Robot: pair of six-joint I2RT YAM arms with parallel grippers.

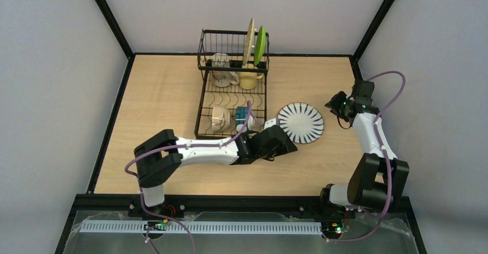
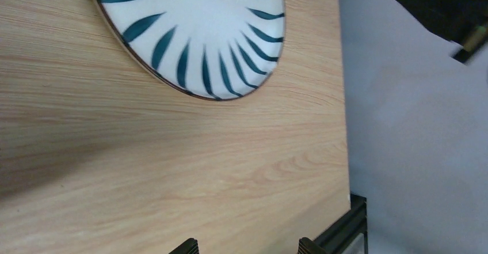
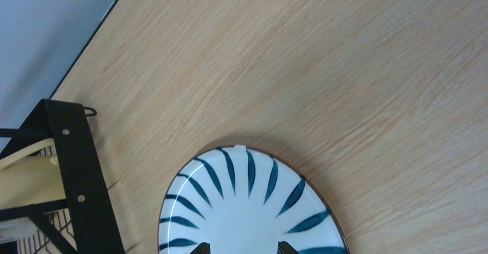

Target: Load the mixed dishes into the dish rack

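Observation:
A white plate (image 1: 301,122) with dark blue-green stripes lies flat on the table, right of the black dish rack (image 1: 233,68). Just below its lower left edge is my left gripper (image 1: 293,148); in the left wrist view its fingertips stand wide apart, nothing between them, and the plate (image 2: 195,29) is beyond. My right gripper (image 1: 330,105) hovers off the plate's right side. The right wrist view shows its fingers parted and empty, with the plate (image 3: 241,208) ahead of them. A green plate (image 1: 260,46) and a cream plate (image 1: 248,42) stand on edge in the upper tier.
On the rack's lower level are a yellow mug (image 1: 248,80), a white mug (image 1: 222,79), a beige cup (image 1: 220,118) and a teal-and-white cup (image 1: 241,114). My left forearm crosses the rack's front. Bare table lies behind and in front of the plate.

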